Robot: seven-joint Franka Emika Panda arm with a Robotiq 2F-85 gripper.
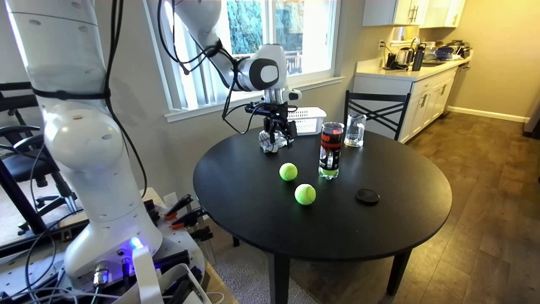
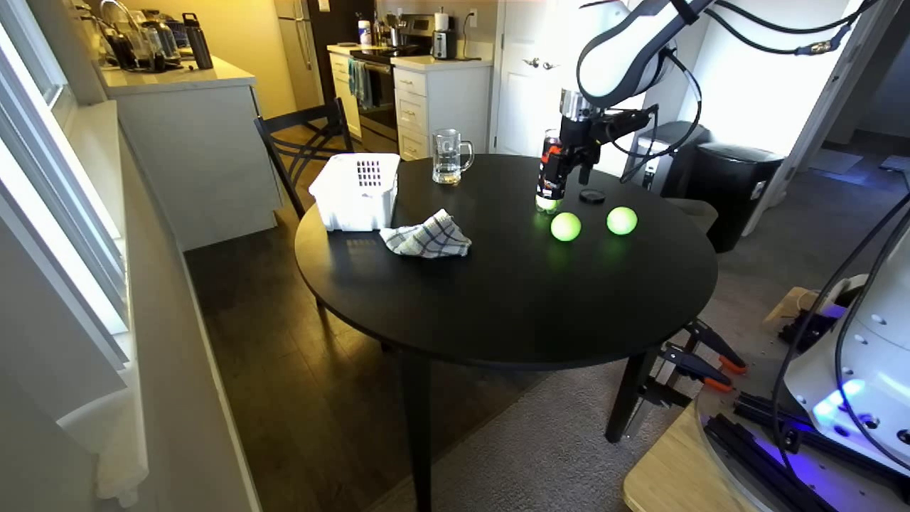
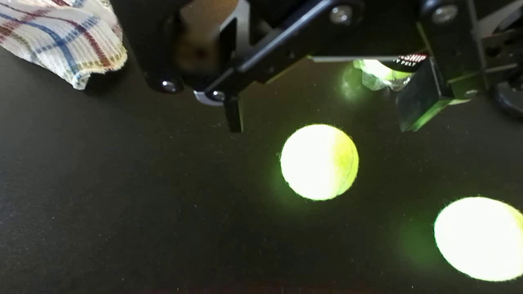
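My gripper (image 1: 281, 144) hangs over the table, its fingers apart and nothing held between them. In the wrist view a tennis ball (image 3: 319, 162) lies just below the gap between the fingertips, and a second tennis ball (image 3: 481, 239) is at the lower right. Both rest on the black table, apart from each other. A clear can with a black and red label (image 1: 331, 151) stands upright behind them, a green ball at its bottom. Its black lid (image 1: 368, 196) lies on the table. A checked cloth (image 2: 429, 236) is crumpled beside the white basket (image 2: 355, 195).
A glass mug (image 2: 447, 157) stands near the basket and can. A chair (image 1: 377, 109) is pushed against the far side of the round table (image 2: 512, 299). The window wall runs close to one side. Much of the tabletop is bare.
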